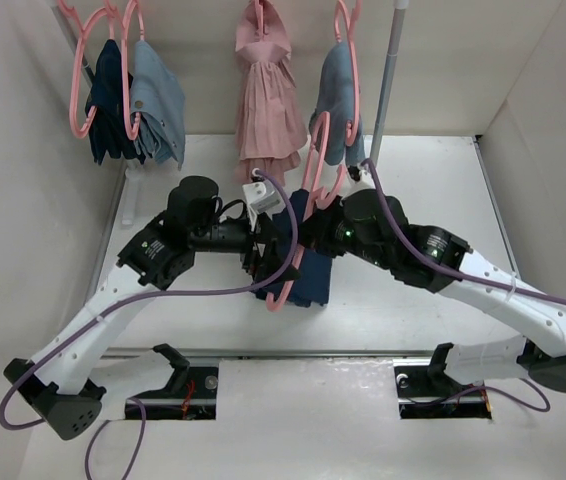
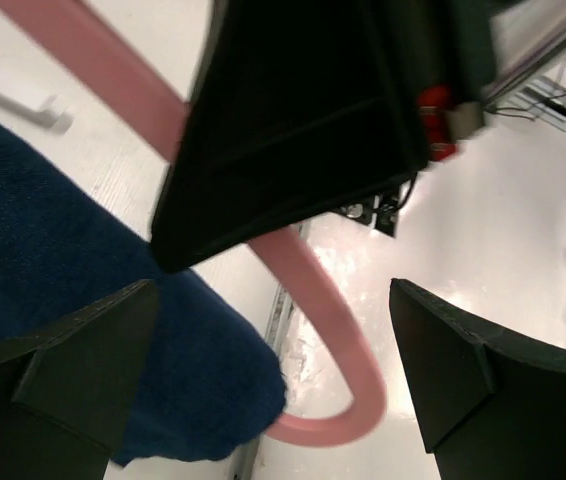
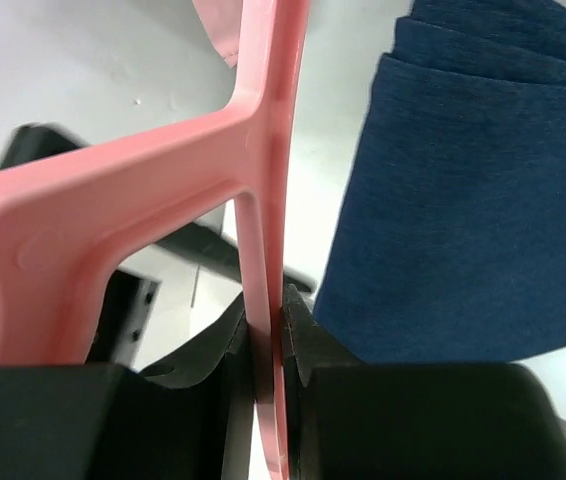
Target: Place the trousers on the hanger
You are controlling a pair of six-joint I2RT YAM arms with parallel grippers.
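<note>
Navy trousers (image 1: 313, 278) show behind and on both sides of the long pink hanger (image 1: 316, 175); whether they pass through it I cannot tell. My right gripper is shut on the hanger, which fills the narrow gap between its fingers. In the right wrist view, the folded trousers (image 3: 463, 210) are right of the hanger. My left gripper stands open just left of the right one, its fingers (image 2: 63, 385) apart. Across that gap show the hanger's curved end (image 2: 348, 350) and an edge of the trousers (image 2: 203, 380). The right gripper's dark body covers part of the hanger.
Overhead hang a pink dress (image 1: 265, 95), dark trousers (image 1: 110, 100), and blue-grey garments (image 1: 158, 100) on pink hangers. A metal post (image 1: 391, 70) rises at right. White floor (image 1: 433, 165) is free on the right, and the two grippers nearly touch.
</note>
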